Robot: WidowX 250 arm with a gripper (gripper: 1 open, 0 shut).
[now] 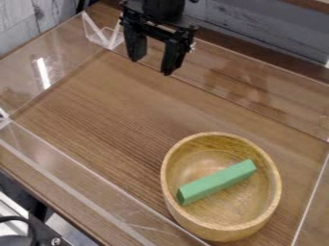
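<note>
My gripper [154, 48] hangs over the back of the wooden table, near the top centre of the camera view, its dark fingers open, with nothing seen between them. In the lower right sits a yellow round container [182, 216] holding a green block [217, 181], well apart from the gripper.
The wooden table [96, 125] is clear across its middle and left. Clear plastic fixtures show at the upper left and left edge, and a black cable [15, 223] lies at the lower left corner.
</note>
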